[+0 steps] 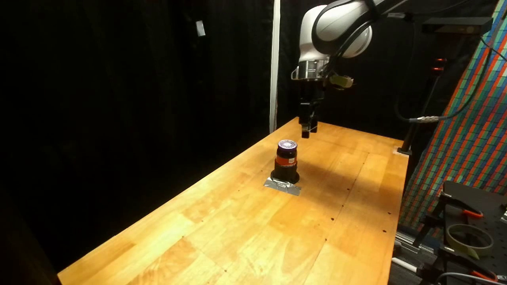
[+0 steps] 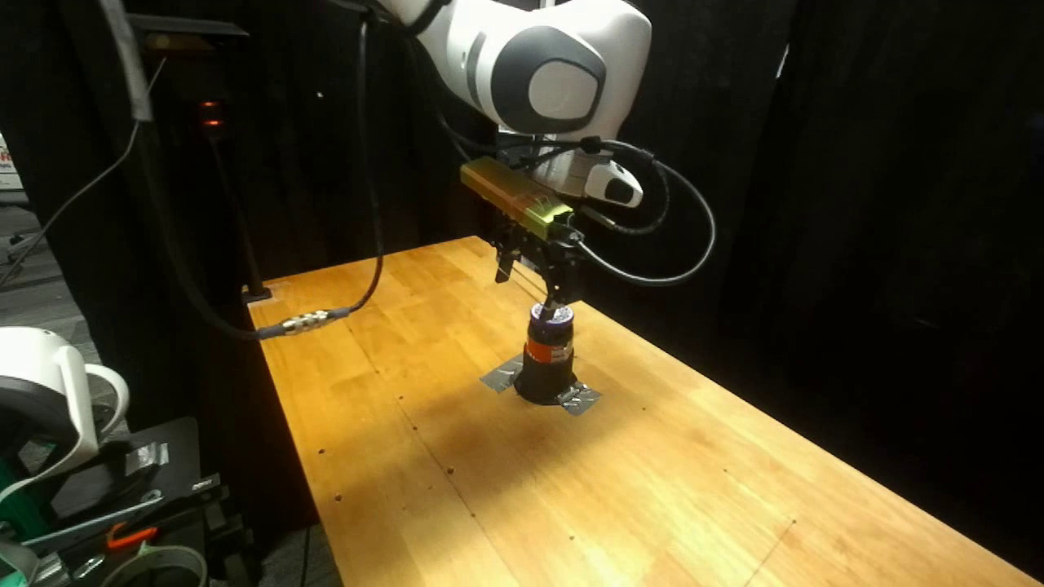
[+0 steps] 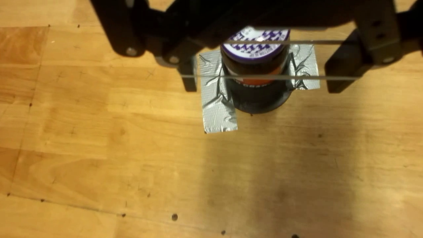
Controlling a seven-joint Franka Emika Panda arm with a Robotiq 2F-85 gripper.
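Note:
A dark jar with a purple-and-white lid and an orange label stands upright in a black round holder. Silver tape fastens the holder to the wooden table. My gripper hangs above the table close to the jar, pointing down. Its fingers are wide apart with nothing gripped. From the wrist camera, the two fingers appear on either side of the jar, the left one nearer to it. Part of the lid is hidden behind the gripper body.
Bare tabletop surrounds the holder, with a few small dark holes in it. A thin stand rises at the table's far right corner. Beyond the right edge sits a black side cart with a tape roll.

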